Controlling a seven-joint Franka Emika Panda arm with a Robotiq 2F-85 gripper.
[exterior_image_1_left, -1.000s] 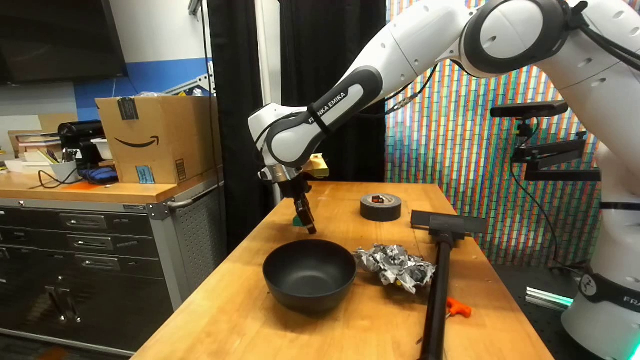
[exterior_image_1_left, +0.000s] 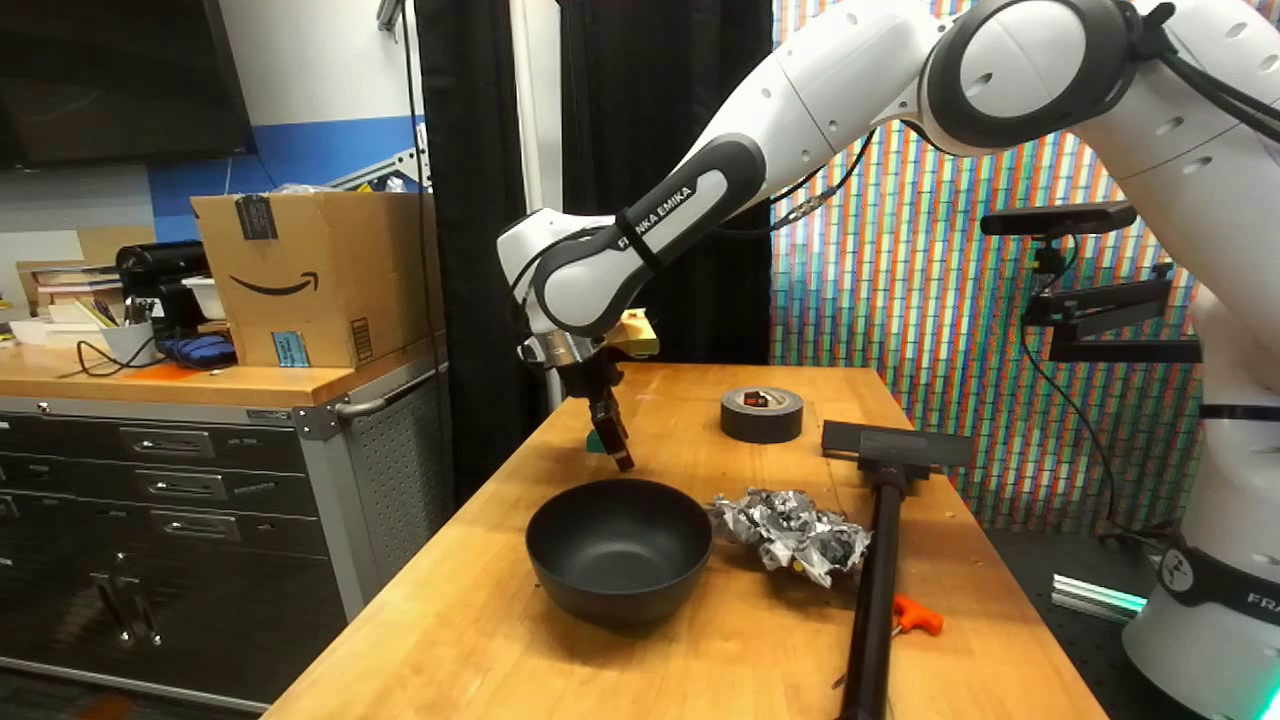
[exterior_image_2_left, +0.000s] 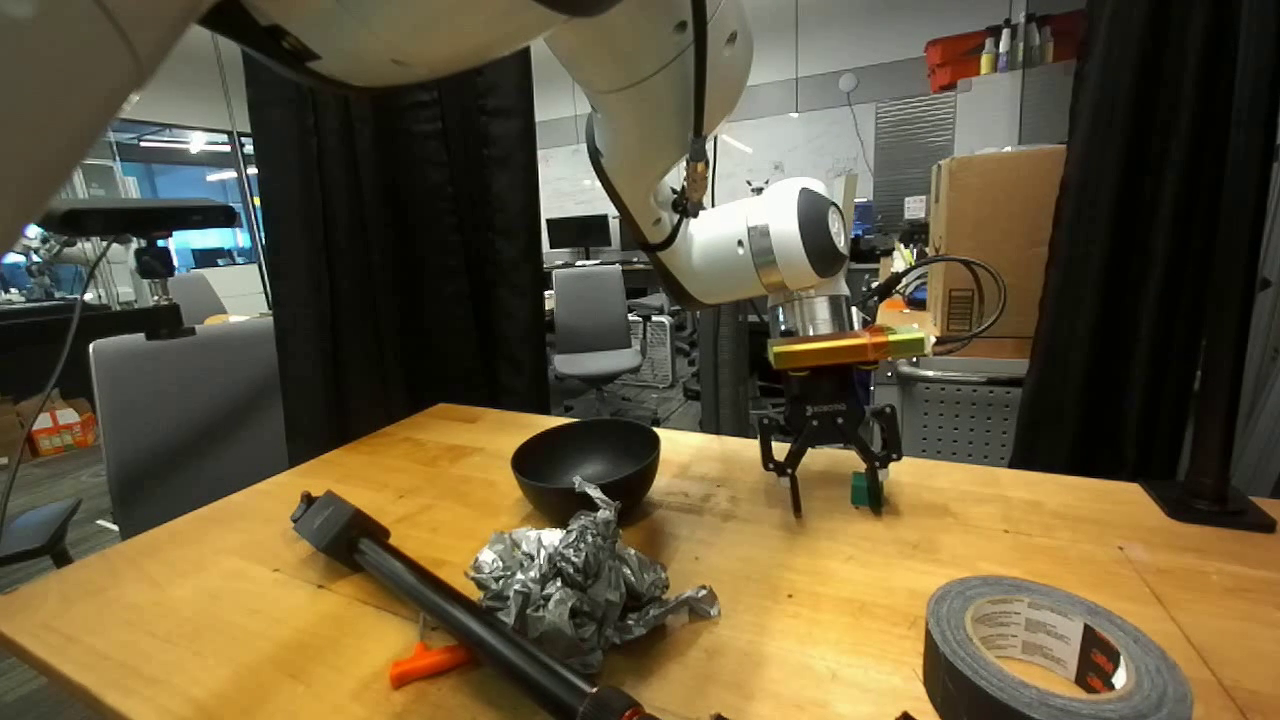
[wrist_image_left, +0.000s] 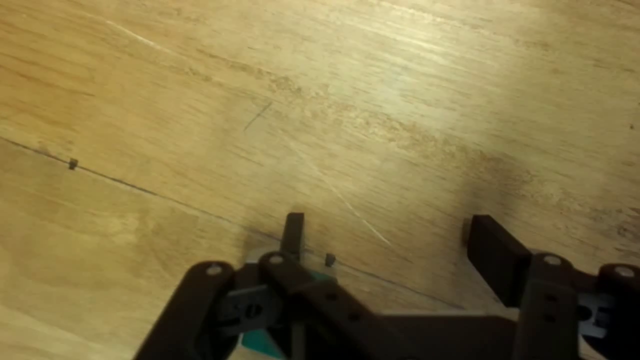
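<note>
Low over the far part of the table, my gripper (exterior_image_2_left: 836, 509) points down with its fingers open and nothing seen between them. A small green block (exterior_image_2_left: 859, 488) sits on the table by one finger, partly hidden behind it. In the wrist view only bits of the green block (wrist_image_left: 261, 343) show, beneath the left finger and outside the gap; bare wood lies between the fingertips. From exterior view 1, the gripper (exterior_image_1_left: 624, 462) stands just beyond the black bowl (exterior_image_1_left: 619, 552), and the green block (exterior_image_1_left: 594, 443) peeks out behind the finger. The bowl looks empty.
Crumpled foil (exterior_image_1_left: 792, 532) lies beside the bowl. A roll of grey tape (exterior_image_2_left: 1056, 654), a long black bar (exterior_image_1_left: 882, 564) and an orange-handled tool (exterior_image_1_left: 917, 616) also rest on the table. Open wood surrounds the gripper.
</note>
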